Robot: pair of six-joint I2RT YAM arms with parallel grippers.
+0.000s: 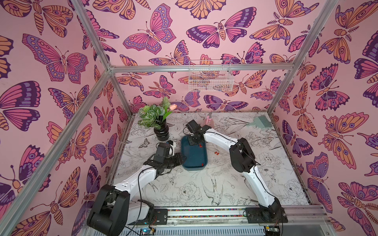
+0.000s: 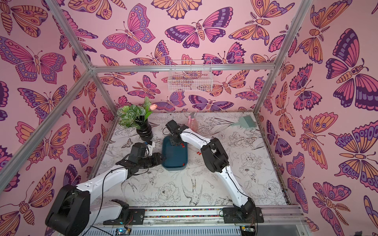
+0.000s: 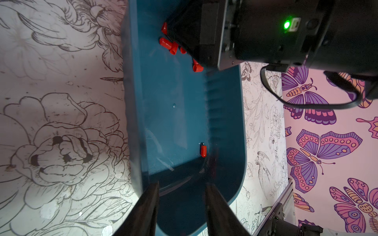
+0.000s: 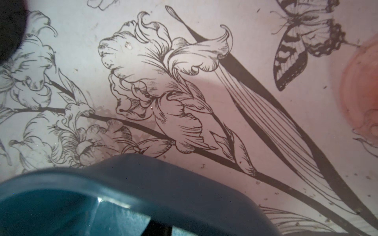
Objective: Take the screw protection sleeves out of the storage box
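Note:
The dark blue storage box (image 1: pixel 200 159) lies on the patterned table. Several small red sleeves (image 3: pixel 197 68) are in its far end, partly hidden by my right gripper, and a single sleeve (image 3: pixel 203 151) lies near the other end. On the table to the right of the box are a few red sleeves (image 1: pixel 217 153). My left gripper is open at the box's left side, nothing between its fingers. My right gripper (image 1: pixel 191 142) reaches down into the far end. Only a dark fingertip (image 4: pixel 157 228) shows in the right wrist view, so its grip is hidden.
A potted plant (image 1: pixel 160 131) stands behind the left arm. Behind the right gripper is a pink bottle (image 1: pixel 207 120), with a green brush-like item (image 1: pixel 259 122) at the back right. The table's front and right are otherwise clear.

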